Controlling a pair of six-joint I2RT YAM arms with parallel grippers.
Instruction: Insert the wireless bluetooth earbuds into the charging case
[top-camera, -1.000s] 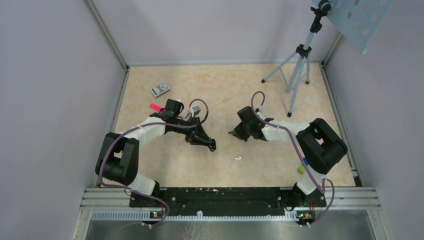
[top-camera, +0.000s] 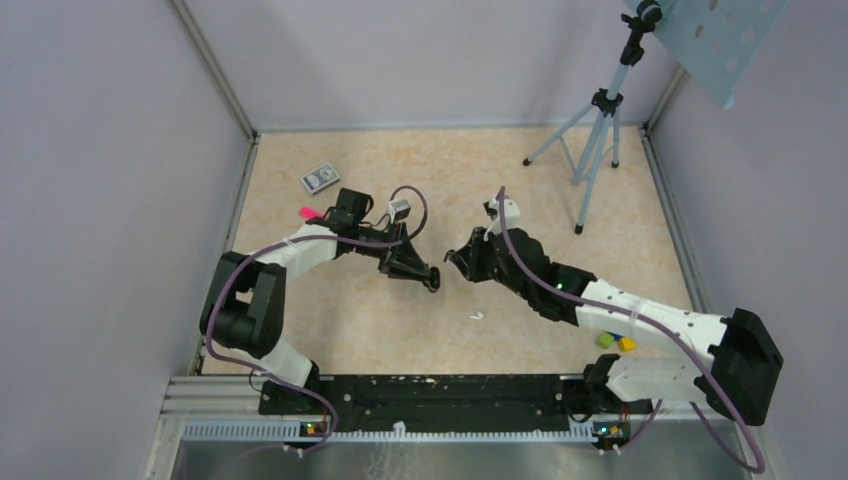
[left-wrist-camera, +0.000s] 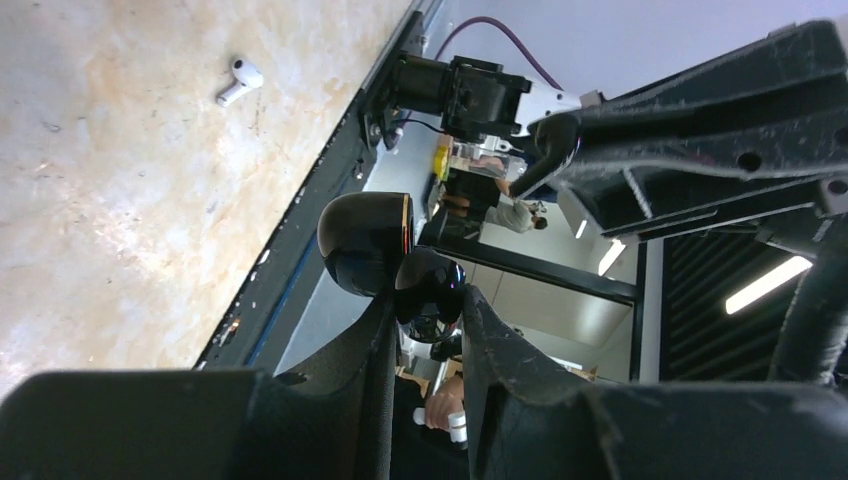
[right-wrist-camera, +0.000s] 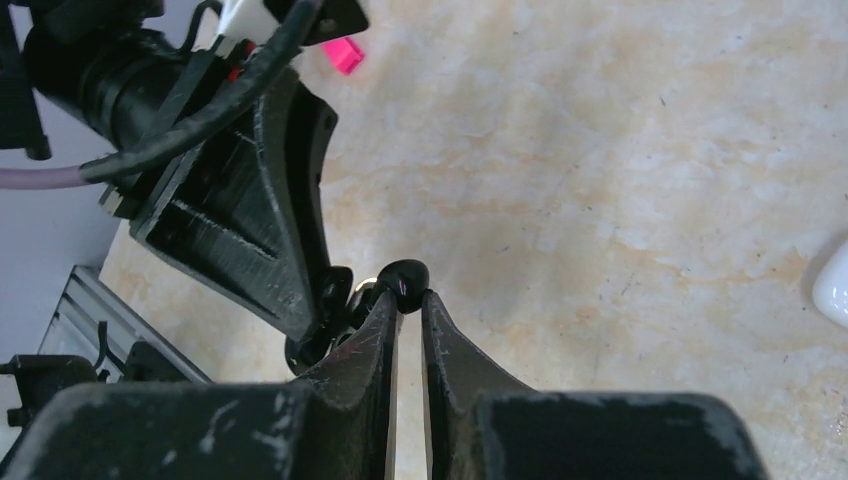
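A glossy black charging case (left-wrist-camera: 362, 240) sits between the fingertips of my left gripper, which is shut on it. Two rounded parts show, so it looks opened; its inside is hidden. A black earbud (right-wrist-camera: 406, 282) is at the tips of my right gripper, whose fingers close on it with a narrow gap below. In the left wrist view this earbud (left-wrist-camera: 558, 138) appears with its stem pointing down-left, near the case but apart from it. From above, my right gripper (top-camera: 457, 262) faces my left gripper (top-camera: 431, 278) across a small gap.
A white earbud (top-camera: 477, 316) lies on the table in front of the grippers. A pale box (top-camera: 320, 178) and a pink block (top-camera: 309, 213) lie at the far left, a tripod (top-camera: 600, 130) stands at the back right, and coloured blocks (top-camera: 627, 344) lie by the right arm's base.
My right gripper has come a little left, closer to the case. The left gripper with the case has shifted slightly right and away from the front edge.
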